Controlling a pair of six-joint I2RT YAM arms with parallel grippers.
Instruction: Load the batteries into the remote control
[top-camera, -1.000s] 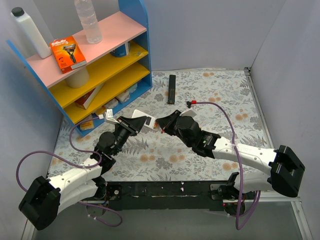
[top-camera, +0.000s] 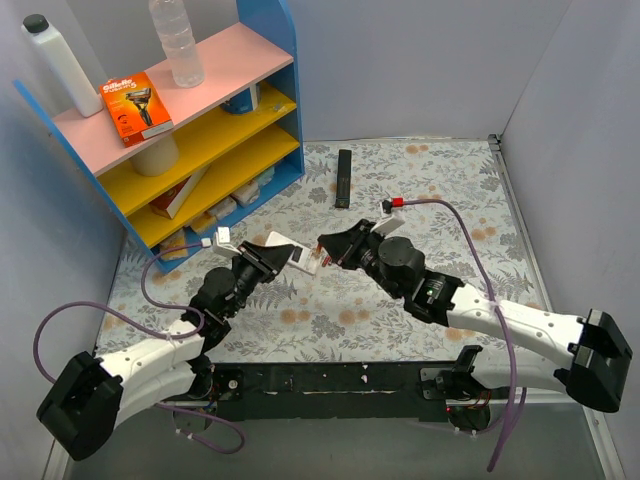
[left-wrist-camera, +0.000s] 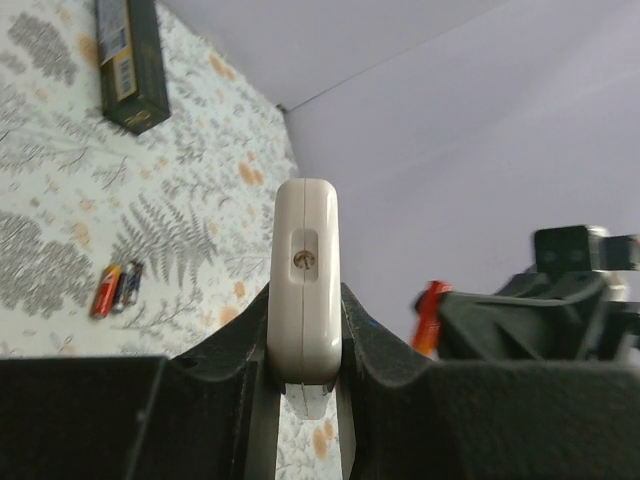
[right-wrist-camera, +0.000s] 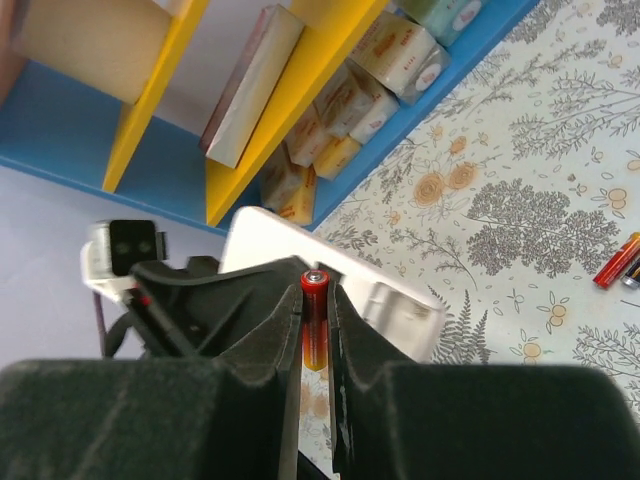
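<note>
My left gripper (top-camera: 291, 254) is shut on the white remote control (left-wrist-camera: 305, 275), which the left wrist view shows edge-on. In the right wrist view the remote's open-looking face (right-wrist-camera: 420, 315) lies behind my right gripper; its compartment is blurred, and I cannot tell what sits inside. That right gripper is shut on a red battery (right-wrist-camera: 315, 300), held upright in that view with its metal end up. The battery appears apart from the remote. On the table lie a red and yellow battery (left-wrist-camera: 105, 291) and, beside it, dark batteries (left-wrist-camera: 128, 285).
A long black box (top-camera: 344, 179) lies at the back of the table. The blue shelf unit (top-camera: 285, 100) with yellow shelves stands at the back left. Open patterned tabletop (top-camera: 450, 240) stretches to the right.
My right gripper has drawn back a little to the right, away from the remote. The left gripper has moved slightly toward the front, and the remote has tilted with it.
</note>
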